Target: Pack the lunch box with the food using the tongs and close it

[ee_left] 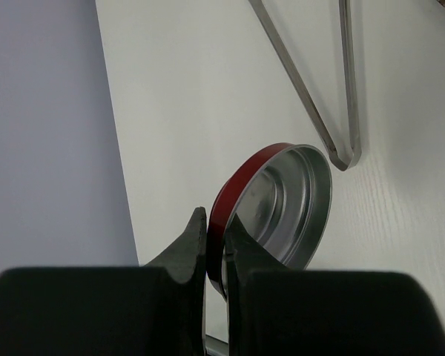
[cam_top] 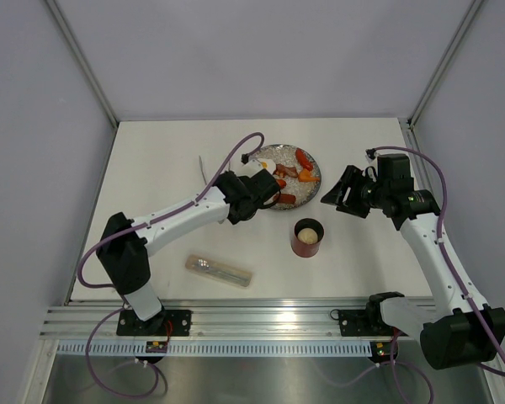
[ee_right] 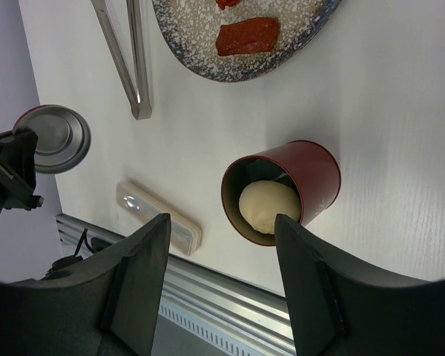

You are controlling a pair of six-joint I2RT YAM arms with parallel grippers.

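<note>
My left gripper is shut on the rim of a round red-and-steel lid (ee_left: 297, 200); in the top view the arm hides much of it beside the plate. The plate (cam_top: 295, 199) holds sausage, red and orange pieces and other food. A dark red cylindrical container (ee_right: 317, 182) stands below the plate with a pale bun (ee_right: 269, 205) inside. My right gripper hangs open above the table to the right of the plate, with nothing between its fingers.
Metal tongs (ee_left: 348, 96) lie left of the plate. A long narrow case with cutlery (cam_top: 219, 271) lies near the front edge. The table is clear at the far left and at the right around the container.
</note>
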